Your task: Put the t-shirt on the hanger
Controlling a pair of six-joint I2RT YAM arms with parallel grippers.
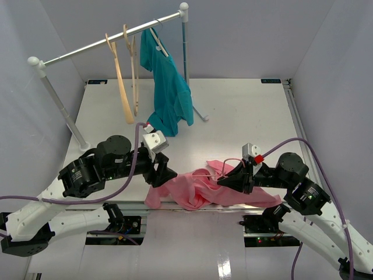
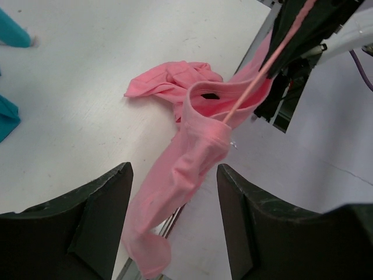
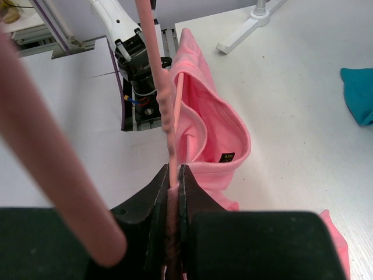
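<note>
A pink t-shirt (image 1: 195, 192) lies bunched along the table's front edge, its collar opening facing up in the right wrist view, with a tag inside. My right gripper (image 1: 227, 178) is shut on a pink hanger (image 3: 157, 64), whose bar reaches into the shirt's opening. My left gripper (image 1: 162, 175) hovers at the shirt's left part, open, the pink cloth (image 2: 192, 146) seen between and beyond its fingers.
A white rack (image 1: 145, 24) at the back holds a teal t-shirt (image 1: 169, 87) on a hanger and empty wooden hangers (image 1: 119, 81). The table (image 1: 245, 111) is clear at the back right.
</note>
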